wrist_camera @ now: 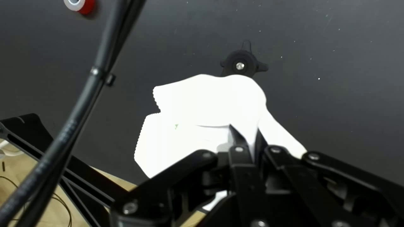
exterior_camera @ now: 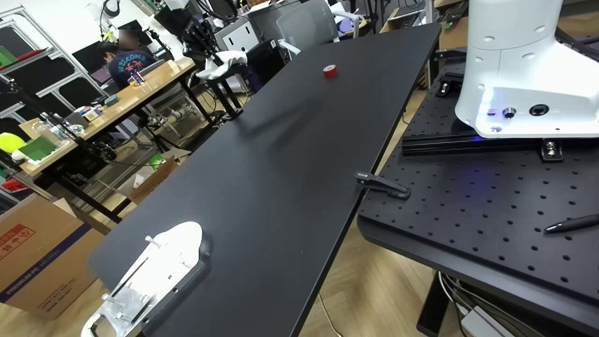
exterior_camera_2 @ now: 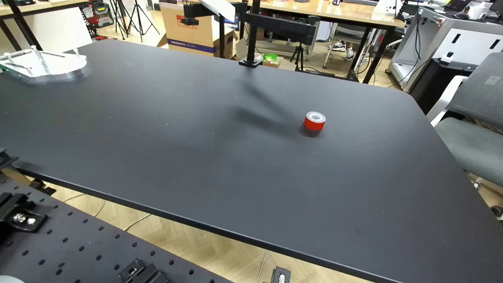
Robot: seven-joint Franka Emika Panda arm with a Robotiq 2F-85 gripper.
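Note:
A white cloth (wrist_camera: 212, 100) hangs in my gripper, which is shut on it; the wrist view shows the fabric pinched at the fingertips and spread out beyond them. In exterior view 1 the gripper (exterior_camera: 205, 51) and the draped cloth (exterior_camera: 223, 62) are at the far edge of the black table, over a black stand. Where exactly the cloth touches the stand is unclear. On the table sits a red tape roll (exterior_camera_2: 314, 122), well apart from the gripper; the wrist view shows part of that roll (wrist_camera: 80, 4) at its top left.
The black stand has a vertical pole (exterior_camera_2: 255, 33), a sideways arm (exterior_camera_2: 278, 26) and a knob (wrist_camera: 240, 65) just beyond the cloth. A white board with pegs (exterior_camera: 163, 264) lies at the table's other end. The middle of the black table (exterior_camera_2: 198, 141) is clear.

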